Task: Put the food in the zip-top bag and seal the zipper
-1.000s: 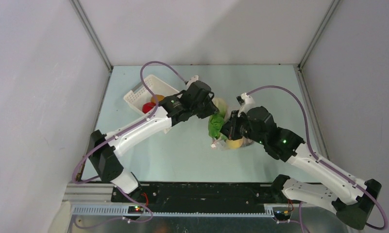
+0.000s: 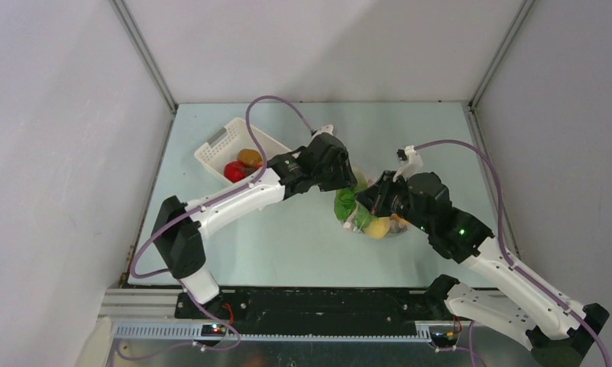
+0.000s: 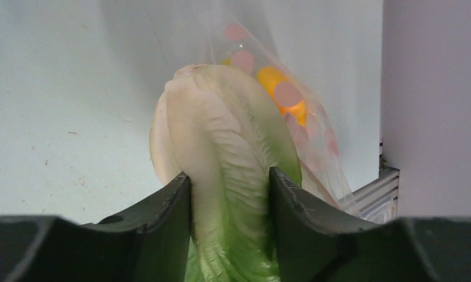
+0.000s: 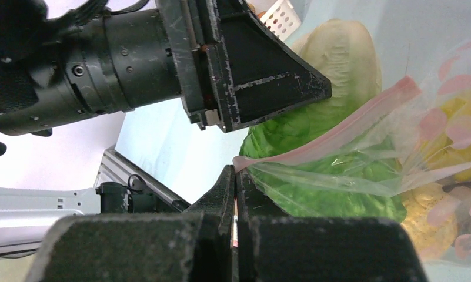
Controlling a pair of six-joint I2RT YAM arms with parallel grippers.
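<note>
A leafy lettuce [image 3: 227, 129], pale at one end and green at the other, lies partly inside the clear zip top bag [image 4: 456, 135], which also holds yellow and brown food. My left gripper has its fingers around the lettuce's green part, apparently gripping it, at the bag's mouth. My right gripper is shut on the bag's pink zipper edge, beside the lettuce. In the top view both grippers [image 2: 341, 180] meet over the bag.
A white perforated basket [image 2: 215, 153] with red and brown food stands at the back left, behind my left arm. The table [image 2: 272, 245] is clear at the front.
Both grippers have moved rightward, the left with the lettuce, the right with the bag's edge; more of the bag's contents shows below them.
</note>
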